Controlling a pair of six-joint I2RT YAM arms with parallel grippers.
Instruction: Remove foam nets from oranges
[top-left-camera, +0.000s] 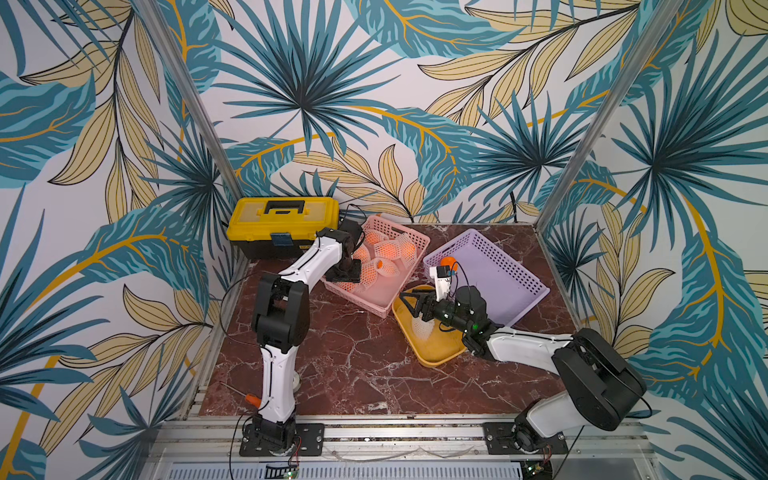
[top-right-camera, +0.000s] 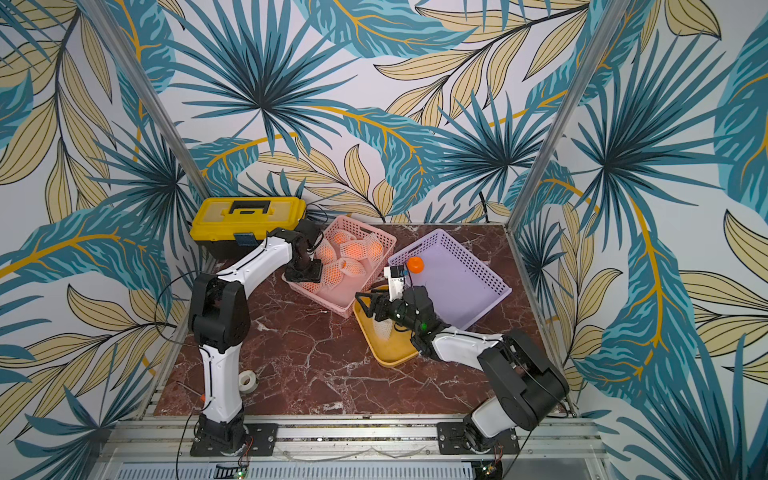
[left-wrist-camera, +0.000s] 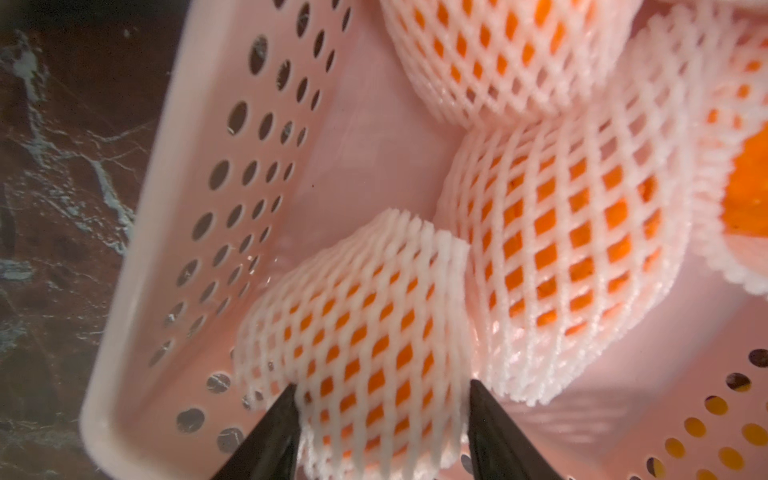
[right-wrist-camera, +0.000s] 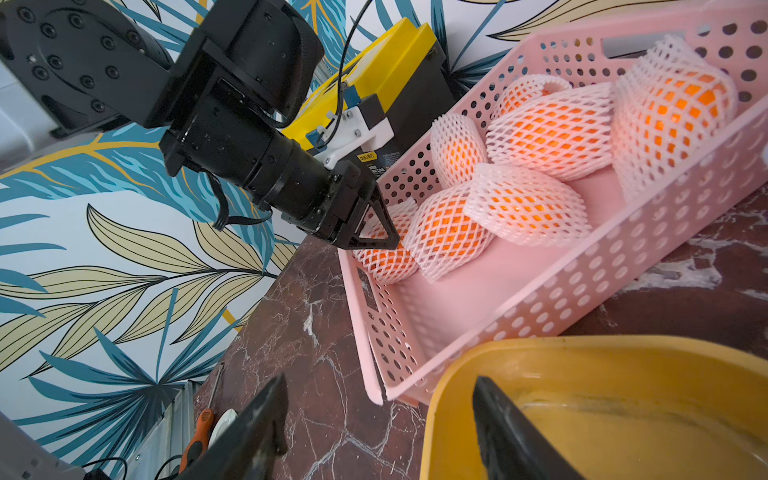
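Note:
In the left wrist view, an orange in a white foam net (left-wrist-camera: 368, 344) lies in a corner of the pink basket (left-wrist-camera: 352, 160). My left gripper reaches down around it, one finger close against each side; whether the fingers press on it is unclear. Several more netted oranges (right-wrist-camera: 552, 136) lie in the same basket. My right gripper is open and empty above the yellow tray (right-wrist-camera: 592, 352), its fingers wide apart. A bare orange (top-right-camera: 415, 265) sits in the purple basket (top-right-camera: 480, 280). Something whitish, apparently a loose foam net (top-left-camera: 421, 329), lies in the yellow tray.
Behind my left gripper stands a yellow and black toolbox (top-left-camera: 284, 220), close to the pink basket. A tape roll (top-right-camera: 247, 381) and an orange-handled screwdriver (right-wrist-camera: 197, 436) lie near the left arm's base. The front middle of the table is clear.

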